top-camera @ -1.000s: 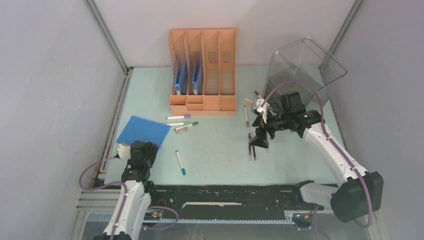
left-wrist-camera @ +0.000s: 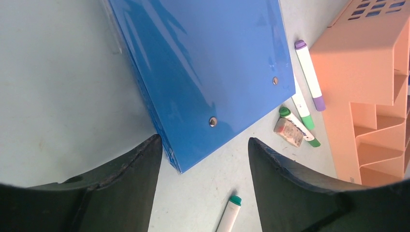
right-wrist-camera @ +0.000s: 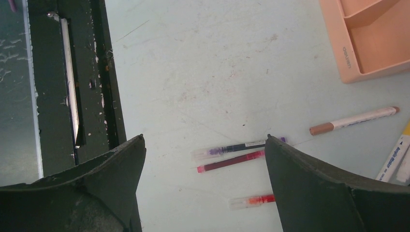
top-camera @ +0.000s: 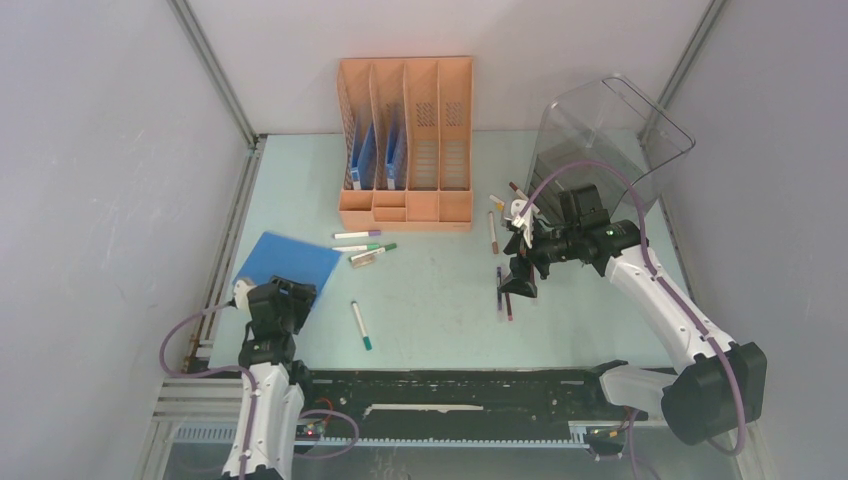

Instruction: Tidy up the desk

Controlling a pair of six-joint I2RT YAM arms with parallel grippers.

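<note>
A blue folder (top-camera: 292, 258) lies flat at the left of the desk. My left gripper hovers at its near corner, fingers apart, the folder's spine edge between them in the wrist view. My right gripper stands open above pens on the right side. An orange organizer (top-camera: 424, 209) at the back holds two upright blue folders (top-camera: 363, 160). Several markers (left-wrist-camera: 309, 75) and an eraser (left-wrist-camera: 288, 131) lie between the flat folder and organizer; a teal-capped marker (top-camera: 360, 325) lies alone in front. Pens (right-wrist-camera: 227, 162) and a brown marker (right-wrist-camera: 354, 121) lie on the right.
A clear bin (top-camera: 590, 130) stands at the back right, partly behind the right arm. The middle front of the desk (top-camera: 440, 300) is clear. A dark edge strip (top-camera: 470, 385) runs along the front, with walls at both sides.
My left gripper and arm have moved slightly back and left over the folder's corner. The right arm and the objects on the desk look unchanged.
</note>
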